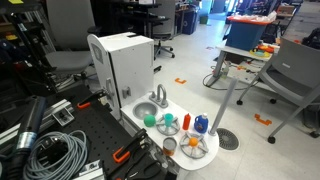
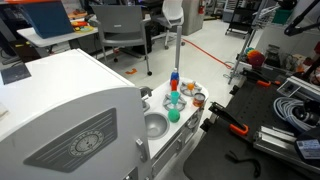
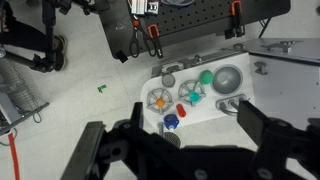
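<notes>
My gripper shows in the wrist view with its two dark fingers wide apart and nothing between them; it looks down from above the white toy kitchen counter (image 1: 185, 115). On the counter stand a green ball (image 1: 150, 120), a teal cup (image 1: 169, 119), a red bottle (image 1: 186, 121), a blue object (image 1: 201, 124) and an orange item (image 1: 193, 142) resting on a burner. A metallic cup (image 1: 169, 145) sits at the near edge. The round sink (image 3: 228, 79) looks empty, with a faucet (image 3: 233, 103) beside it.
A tall white cabinet (image 1: 130, 65) rises at the sink end of the counter. Alongside runs a black table (image 1: 90, 130) with orange clamps (image 1: 130, 148) and coiled cable (image 1: 58, 155). Grey floor lies open beyond the counter, with a drain (image 1: 228, 139).
</notes>
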